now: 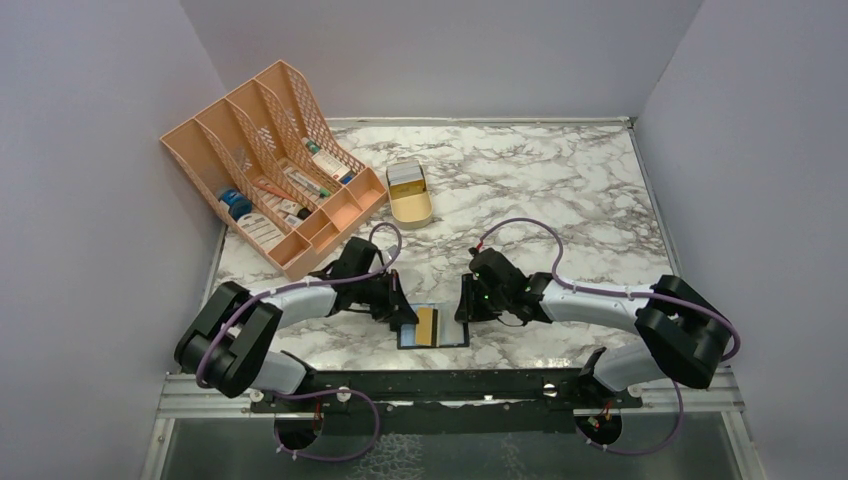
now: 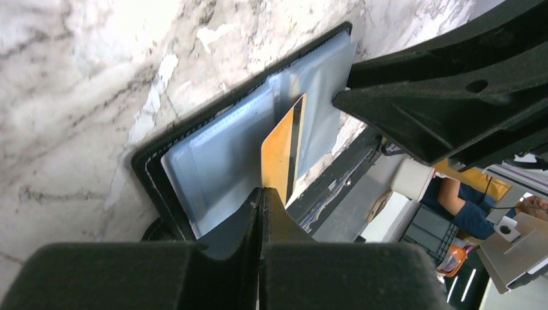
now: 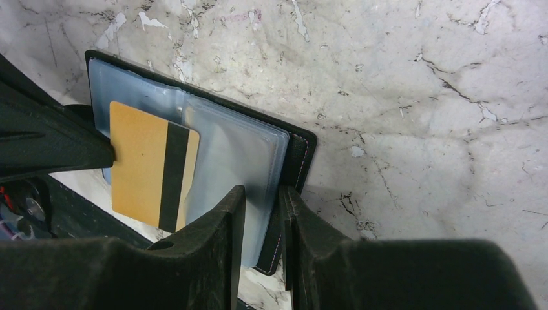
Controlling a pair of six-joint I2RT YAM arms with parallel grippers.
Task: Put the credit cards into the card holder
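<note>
An open black card holder (image 1: 432, 345) with clear blue-tinted sleeves (image 3: 245, 161) lies flat at the table's front edge. A gold card (image 3: 142, 161) with a dark stripe rests on the sleeves, slightly raised toward the left gripper. My left gripper is shut, its tips touching the card's edge; whether any of it is between them is unclear. My right gripper is at the holder's other side, slightly parted, fingertips at the sleeves' edge; whether they pinch the sleeve is unclear.
A small tan box (image 1: 411, 208) with stacked cards stands behind the holder. A peach organizer (image 1: 320, 228) with tubes and bottles fills the back left. The table's right rear is clear.
</note>
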